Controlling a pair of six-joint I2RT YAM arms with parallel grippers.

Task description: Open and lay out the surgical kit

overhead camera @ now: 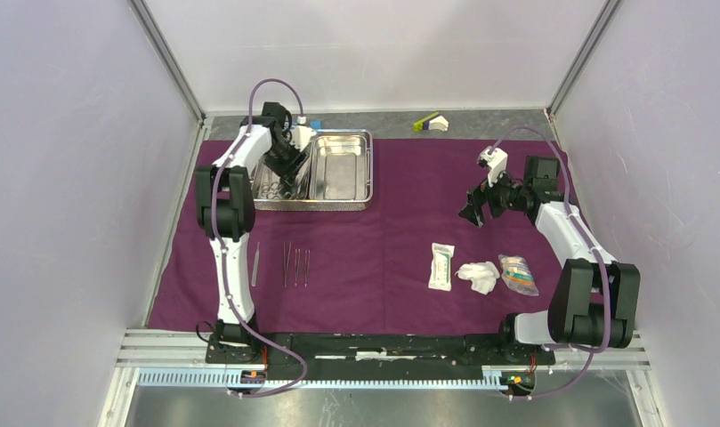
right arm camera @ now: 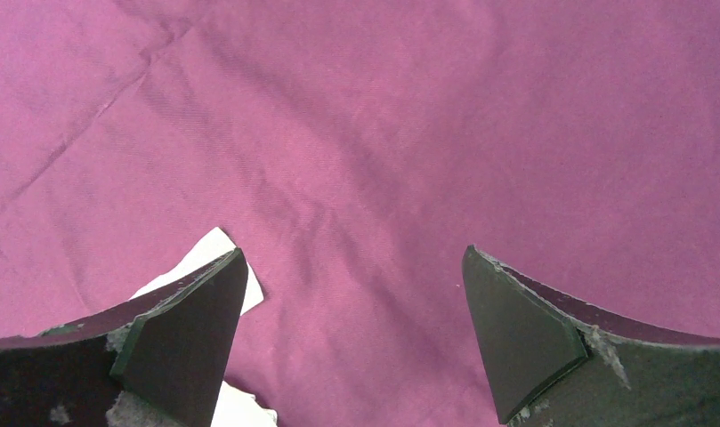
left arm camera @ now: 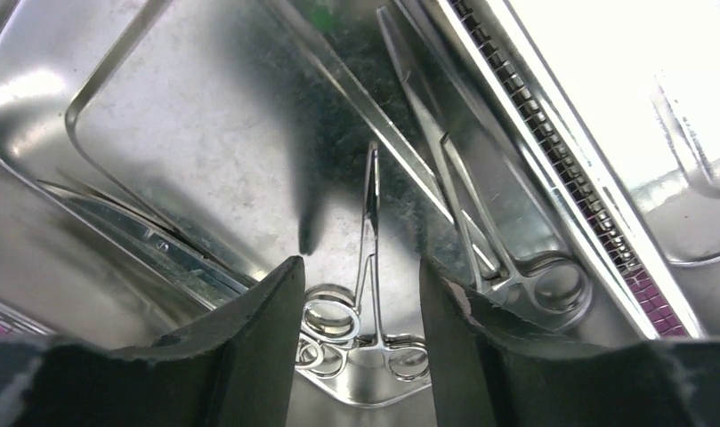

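The steel tray [overhead camera: 341, 206] at the back left has two compartments. My left gripper is over its left one, part open, with several scissor-like instruments below: one [left arm camera: 371, 213] between the fingertips from this view, another [left arm camera: 467, 187] to the right, more at the left. I cannot tell that it holds any. Several slim instruments [overhead camera: 255, 262] lie in a row on the purple cloth. My right gripper is open and empty above the cloth at the right.
A white packet [overhead camera: 440, 267], crumpled gauze [overhead camera: 477, 276] and a plastic bag [overhead camera: 519, 275] lie front right. The cloth's middle is clear. Small objects [overhead camera: 436, 123] sit beyond its back edge.
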